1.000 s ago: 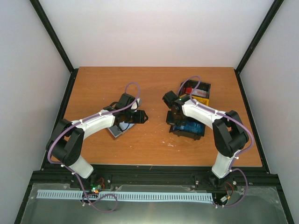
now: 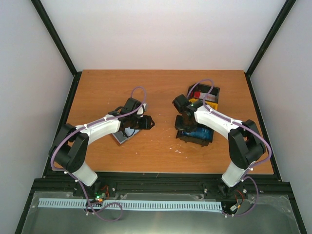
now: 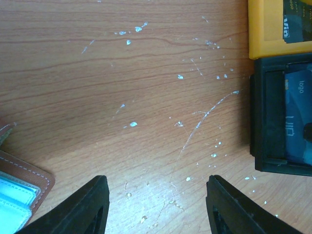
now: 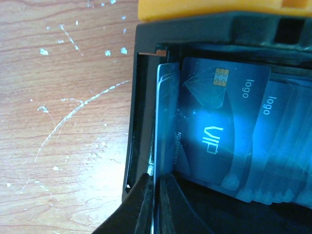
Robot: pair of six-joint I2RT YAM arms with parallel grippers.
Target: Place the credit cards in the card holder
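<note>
A black box [image 4: 134, 112] holds several blue VIP credit cards [image 4: 219, 141] in the right wrist view. My right gripper is shut on one card [image 4: 166, 97], held on edge at the box's left side. The brown card holder [image 3: 39, 178] with clear light-blue sleeves lies at the lower left of the left wrist view, mostly under the left arm in the top view. My left gripper stands open above bare table, with nothing between its fingers.
A yellow box [image 3: 265, 29] adjoins the black box, and another dark box with red contents [image 2: 197, 94] sits behind it. The back and middle of the wooden table [image 2: 161, 87] are clear.
My right arm has moved slightly to the right over the black box. The left arm looks unchanged.
</note>
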